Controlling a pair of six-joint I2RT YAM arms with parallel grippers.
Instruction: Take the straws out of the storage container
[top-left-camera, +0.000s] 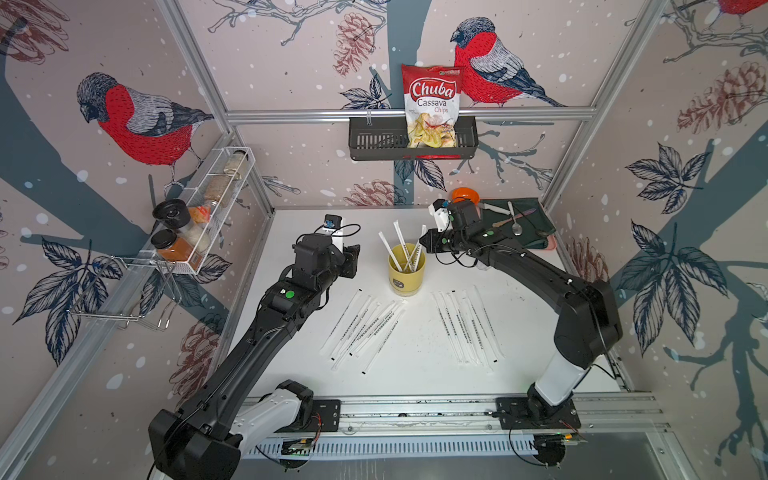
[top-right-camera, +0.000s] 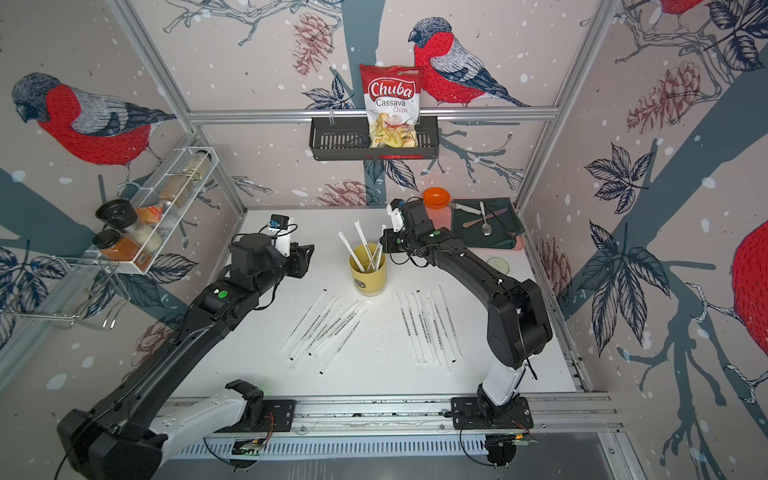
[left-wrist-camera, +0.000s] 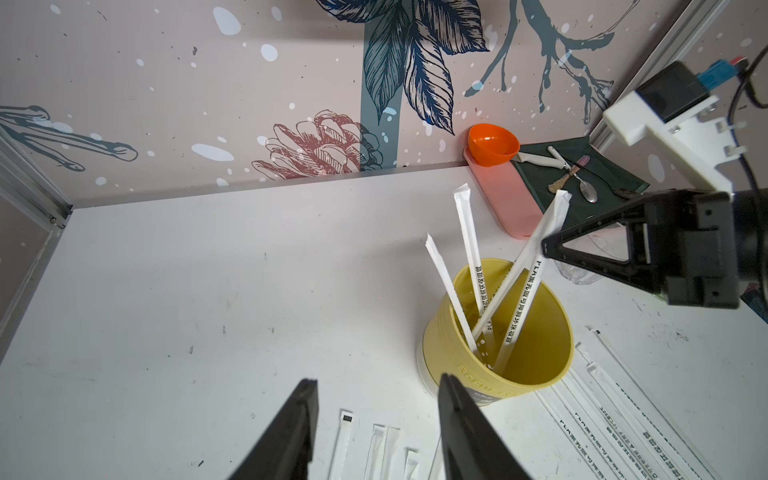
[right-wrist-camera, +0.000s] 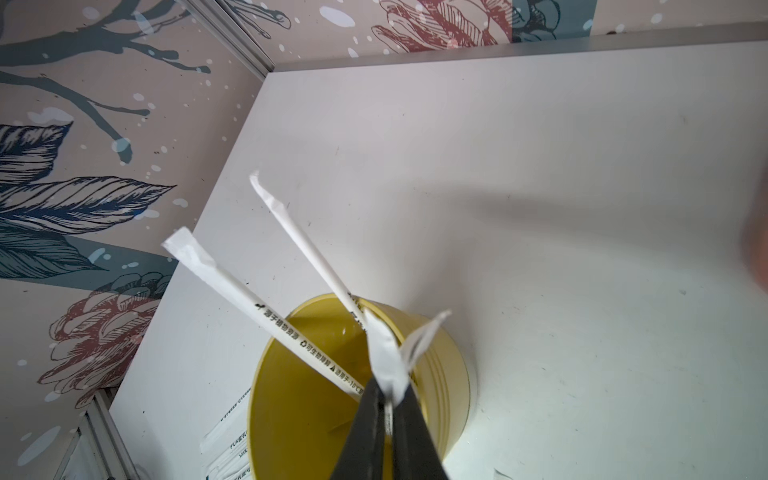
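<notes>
A yellow container (left-wrist-camera: 448, 344) stands on the table with several white paper-wrapped straws (left-wrist-camera: 468, 232) leaning in it. My right gripper is at the top of the straws on the right side of the container. Its fingers are closed, and two white straw ends (right-wrist-camera: 385, 352) stick up at the fingertips; a strip of straw shows between them. Whether both straws are pinched cannot be told. Left of the container, my left gripper hangs open above the table, nothing between its fingers. More wrapped straws (top-left-camera: 364, 328) lie on the table in front of it.
A second group of straws (top-left-camera: 466, 326) lies on the right side. At the back right are an orange bowl (top-left-camera: 464, 195) and a dark green cloth (top-left-camera: 532, 217) with utensils. The back left of the table is clear. Shelves (top-left-camera: 216, 200) hang on the left wall.
</notes>
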